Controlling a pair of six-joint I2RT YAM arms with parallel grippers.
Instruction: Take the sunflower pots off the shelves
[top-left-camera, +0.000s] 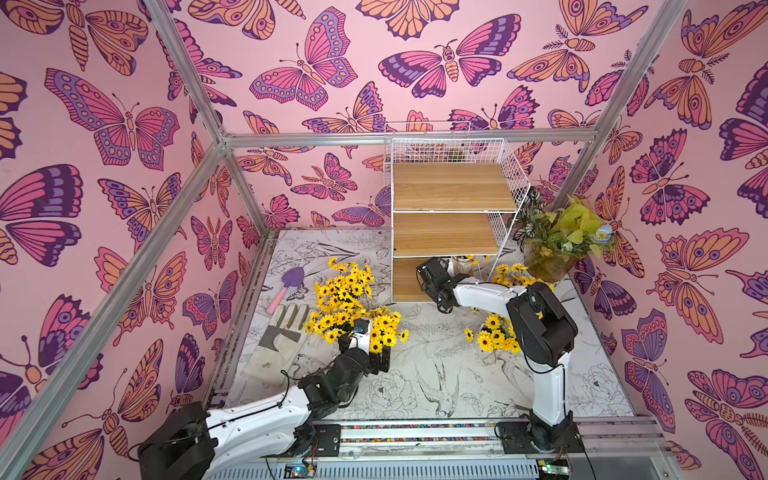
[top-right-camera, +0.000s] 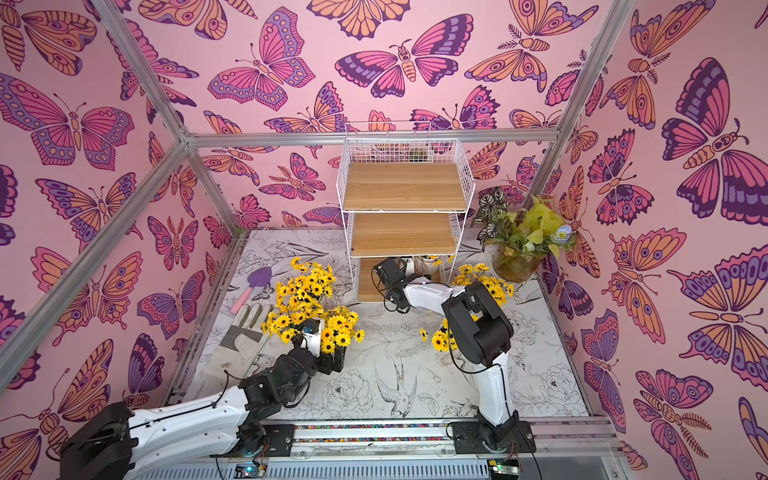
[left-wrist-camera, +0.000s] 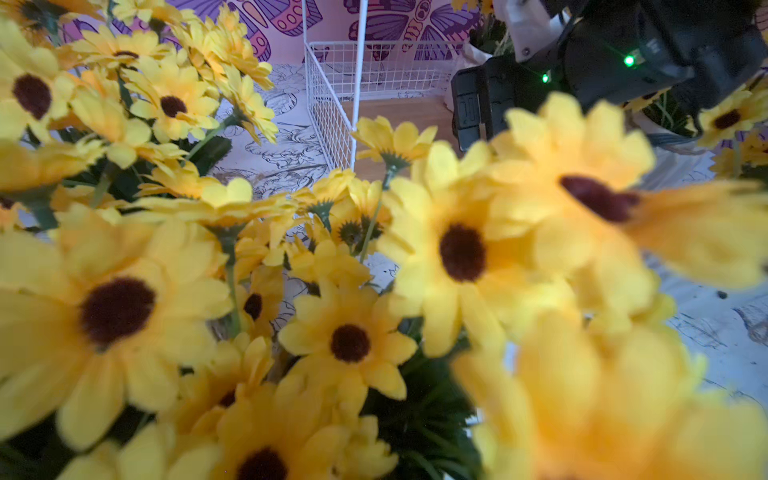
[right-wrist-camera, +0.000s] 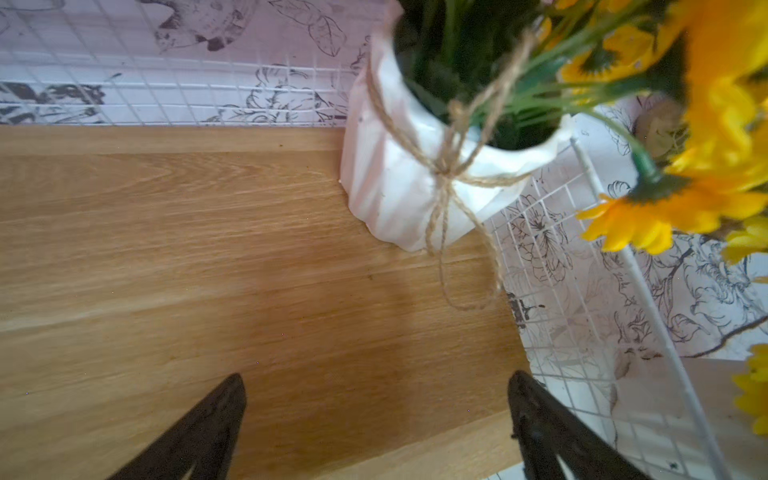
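Observation:
One white sunflower pot with a twine bow stands upright on the lowest wooden shelf, in its back right corner in the right wrist view. Facing it, my right gripper has its fingers wide apart with only bare wood between them. The pot is ahead of the fingertips, not touched. More yellow sunflowers crowd the table left of the shelf unit. My left gripper is open at the near edge of that cluster; blooms fill its wrist view and hide its fingers. Other sunflowers stand right of the unit.
The upper shelf and middle shelf look bare. A wire side wall borders the lowest shelf. A wrapped bouquet stands at the right. Gloves and a trowel lie at the left. The table's front middle is clear.

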